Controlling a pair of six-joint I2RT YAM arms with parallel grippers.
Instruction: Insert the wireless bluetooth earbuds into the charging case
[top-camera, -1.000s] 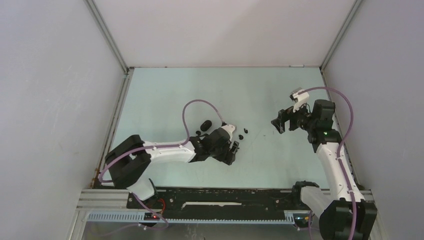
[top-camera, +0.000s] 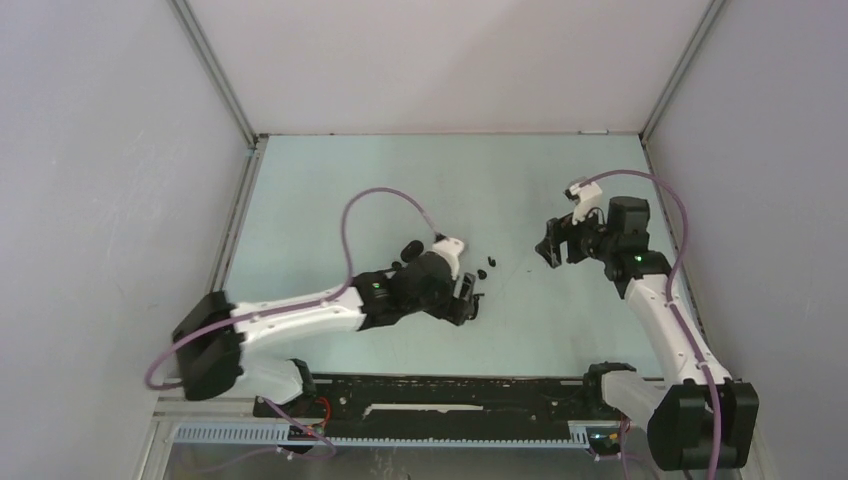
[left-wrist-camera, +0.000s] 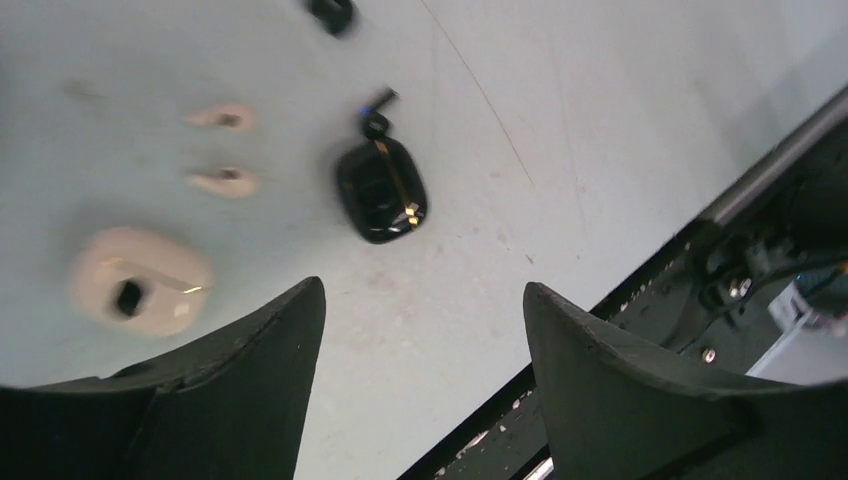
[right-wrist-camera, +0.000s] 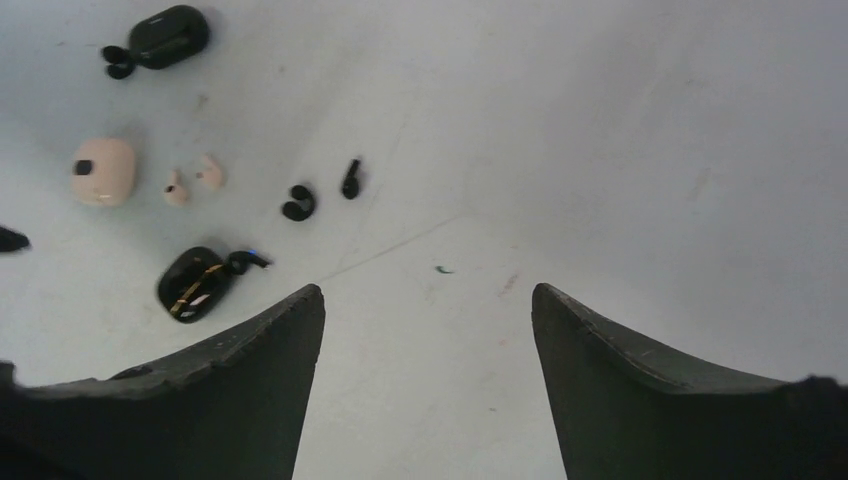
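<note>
Below my left gripper, open and empty, a glossy black case (left-wrist-camera: 380, 195) with an earbud (left-wrist-camera: 377, 115) at its top lies in the left wrist view, beside a blurred pink case (left-wrist-camera: 130, 275) and two pink earbuds (left-wrist-camera: 225, 180). The right wrist view shows another black case (right-wrist-camera: 168, 38) with two earbuds (right-wrist-camera: 117, 60) at its end, plus loose black earbuds (right-wrist-camera: 298, 203) and a single one (right-wrist-camera: 351, 179). My right gripper hangs at the table's right, apart from these, its fingertips separated and nothing visible between them.
The white table (top-camera: 330, 180) is clear at the back and across the right side under my right gripper. A black rail (top-camera: 520, 395) runs along the front edge, and walls stand at the back and both sides.
My left gripper has moved up and to the left in the top view since about a second ago. The right arm has shifted slightly to the left from a second ago.
</note>
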